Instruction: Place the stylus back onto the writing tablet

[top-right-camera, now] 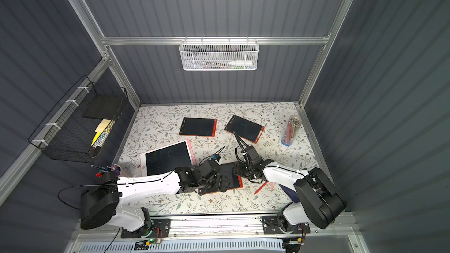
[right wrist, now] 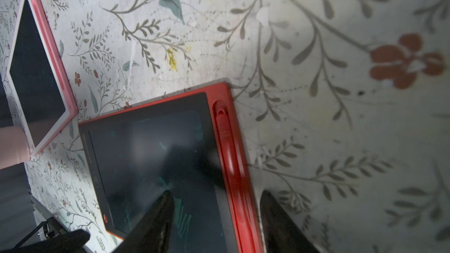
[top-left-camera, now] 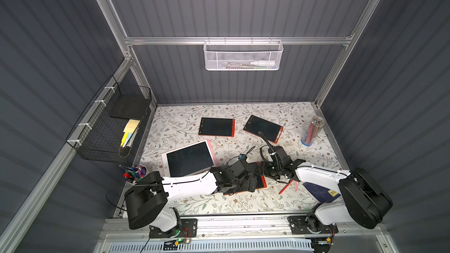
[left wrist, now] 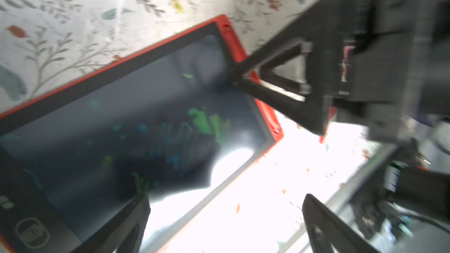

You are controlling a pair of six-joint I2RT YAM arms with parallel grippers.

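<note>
The red stylus (right wrist: 226, 135) lies in the slot along the red edge of the writing tablet (right wrist: 150, 164) in the right wrist view. My right gripper is low over that edge, its fingertips parted either side of it and nothing visibly held. In the left wrist view my left gripper stands open above the same tablet (left wrist: 140, 135), nothing between its fingers; the right gripper's body hides part of the tablet's edge there.
More tablets lie behind (top-left-camera: 215, 126) and at left (top-left-camera: 187, 159). A cup of pencils (top-left-camera: 311, 131) stands at right; red styluses (top-left-camera: 285, 186) and a dark blue item (top-left-camera: 321, 192) lie beside the right arm.
</note>
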